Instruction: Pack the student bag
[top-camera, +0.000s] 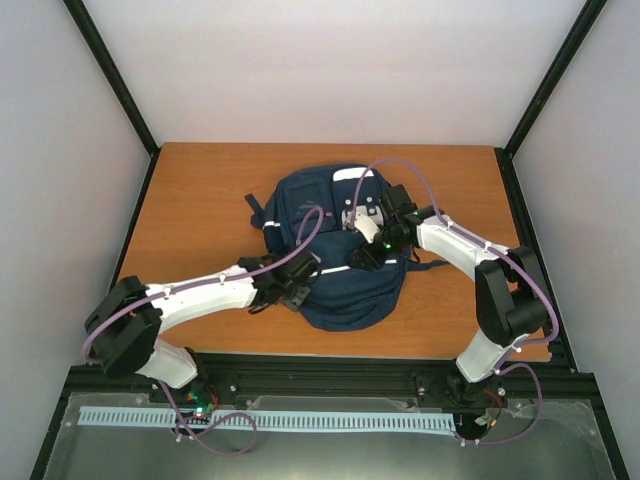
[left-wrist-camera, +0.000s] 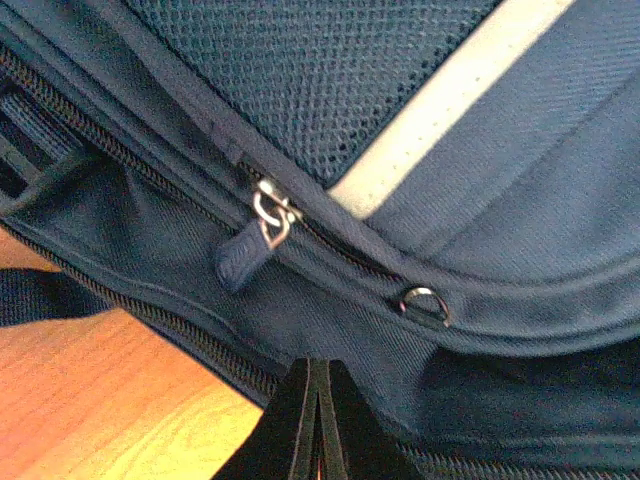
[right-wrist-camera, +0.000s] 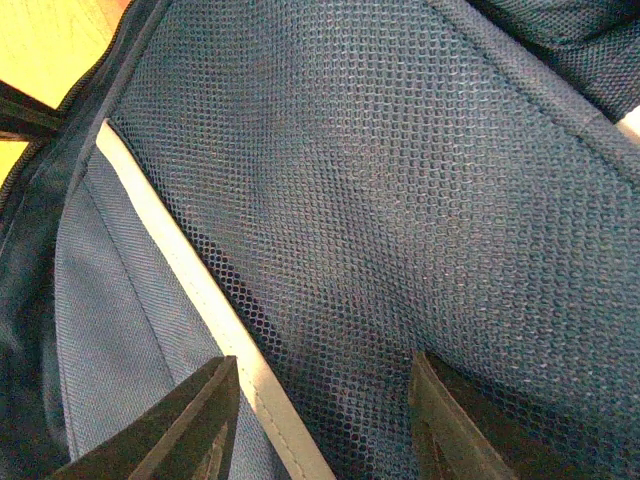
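Observation:
The dark blue student bag (top-camera: 352, 300) lies flat on the wooden table, pale strips across its front. My left gripper is shut, nothing visible between its fingers, beside the bag's lower left edge. Ahead of it in the left wrist view are a zipper pull (left-wrist-camera: 245, 255) with a blue fabric tab and a small metal ring (left-wrist-camera: 425, 305). Over the bag's front pocket, my right gripper stands part open. Its fingers straddle the end of a pale strip (right-wrist-camera: 200, 285); whether they touch the fabric I cannot tell.
Bare table (top-camera: 200, 210) lies to the left of the bag and to its right. A strap (top-camera: 428, 266) sticks out on the right side. Purple cables (top-camera: 505, 258) run along both arms.

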